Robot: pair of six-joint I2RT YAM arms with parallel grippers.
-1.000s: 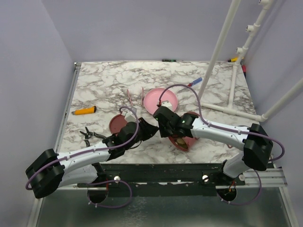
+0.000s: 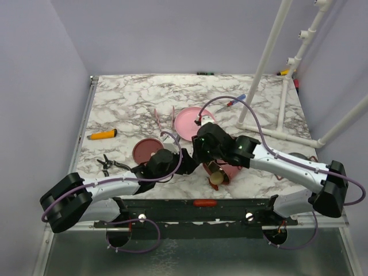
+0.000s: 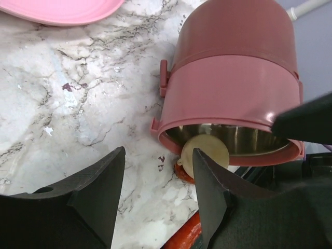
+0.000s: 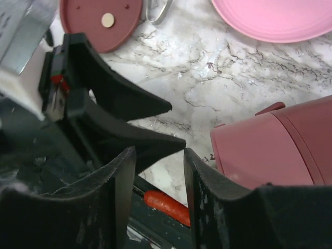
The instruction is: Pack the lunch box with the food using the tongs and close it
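The pink lunch box (image 3: 228,88) lies tipped on its side, its mouth facing the front and its metal lining showing. A round pale food piece (image 3: 206,151) rests at the mouth, with a reddish piece (image 3: 182,174) partly hidden behind it. One red sausage (image 2: 204,202) lies along the dark front edge. The pink plate (image 2: 194,123) is empty. Left of the box, my left gripper is part open with marble and part of the red sausage visible between its fingers. My right gripper also stands part open above the box's left side, holding nothing.
A dark pink round dish (image 2: 146,150) sits behind the left arm, a small beige disc (image 4: 108,20) on it. Pink utensils (image 2: 157,119) lie left of the plate. White pipes (image 2: 282,133) bound the right side; the back table has screwdrivers on it.
A sausage has come out of the box's mouth onto the front edge, sliding forward. The pale piece has also moved forward. My right arm shifted slightly right, and the left moved slightly right.
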